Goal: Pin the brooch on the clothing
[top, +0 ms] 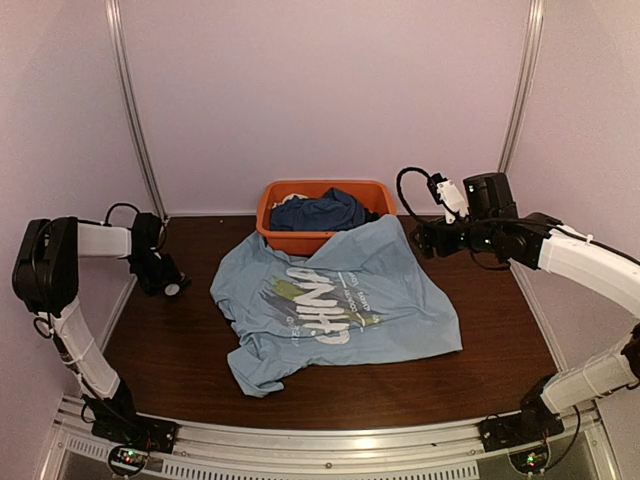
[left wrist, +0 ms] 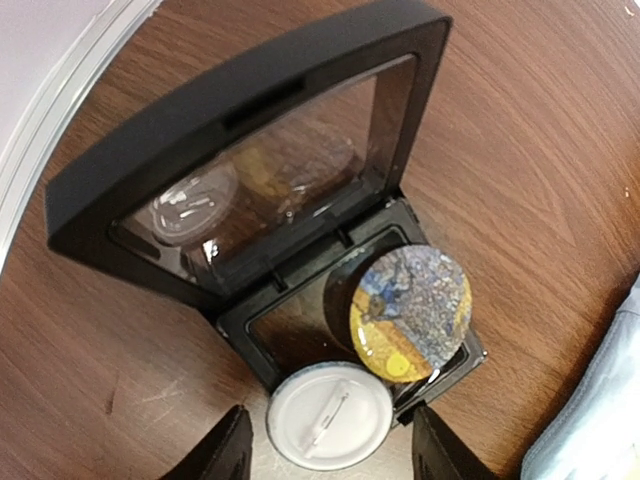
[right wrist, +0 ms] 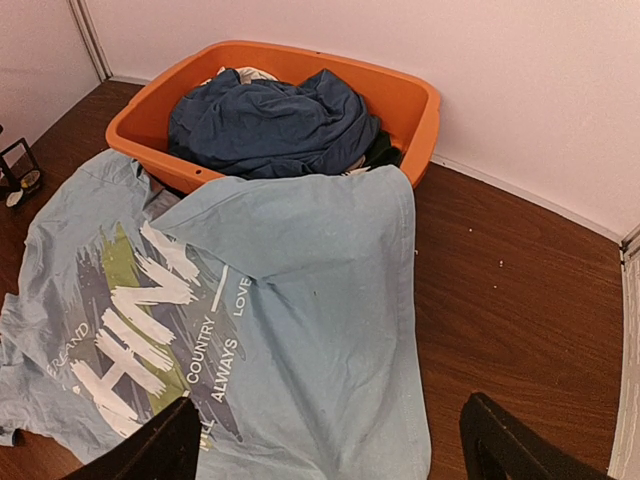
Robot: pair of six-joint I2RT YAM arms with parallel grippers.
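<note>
In the left wrist view, a round brooch (left wrist: 328,416) lies white back up, its pin showing, at the near edge of a small black case (left wrist: 280,325). Another round brooch (left wrist: 410,313), painted blue and yellow, rests in that case. My left gripper is partly open, one finger on either side of the white-backed brooch, with visible gaps. A light blue T-shirt (top: 345,300) with a printed front is spread over the middle of the table. Above the floor to its right, my right gripper (top: 424,240) stands open and empty, its fingers (right wrist: 160,440) apart.
An orange bin (top: 265,215) holding dark clothes (top: 322,210) stands at the back, against the shirt's far edge. The case's clear-windowed lid (left wrist: 250,120) is raised, beside the left wall. Bare dark wood lies at the shirt's right and front.
</note>
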